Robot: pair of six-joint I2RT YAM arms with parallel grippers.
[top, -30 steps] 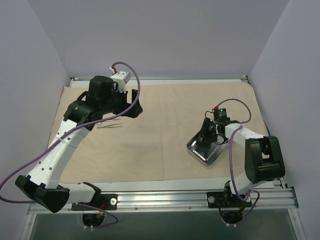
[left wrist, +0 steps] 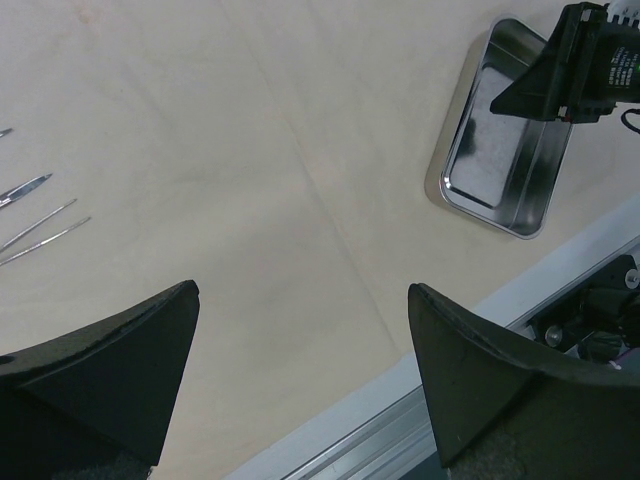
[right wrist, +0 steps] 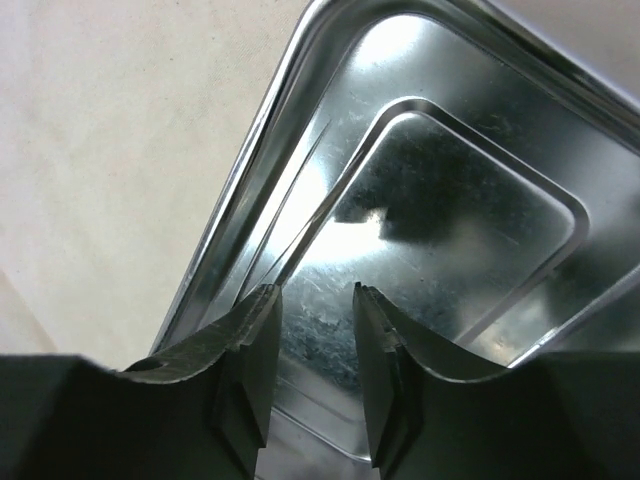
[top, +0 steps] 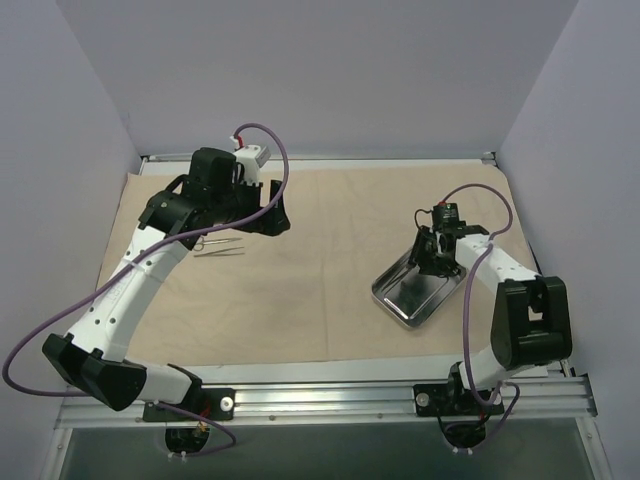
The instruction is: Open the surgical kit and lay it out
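The metal tray point(top: 407, 317) lies at the right of the cloth, with my right gripper above it. That gripper is open, its fingers point(right wrist: 262, 335) apart and nothing held between them. A slim, pointed metal instrument point(right wrist: 284, 204) lies along the tray's side wall, beside one finger in the right wrist view. Another thin rod point(right wrist: 572, 324) shows at the right edge there. My left gripper hangs open and empty over the left part of the cloth. Slender instruments point(top: 220, 252) lie on the cloth near it, one a bladed tool point(left wrist: 27, 188).
Beige cloth point(top: 340, 240) covers the table, bare between the laid instruments and the tray. A metal rail point(top: 320, 397) runs along the front edge. Walls stand on both sides.
My right gripper has shifted over the tray, and its arm has swung a little to the right. The left arm has drifted slightly right. Instruments on the cloth look unmoved.
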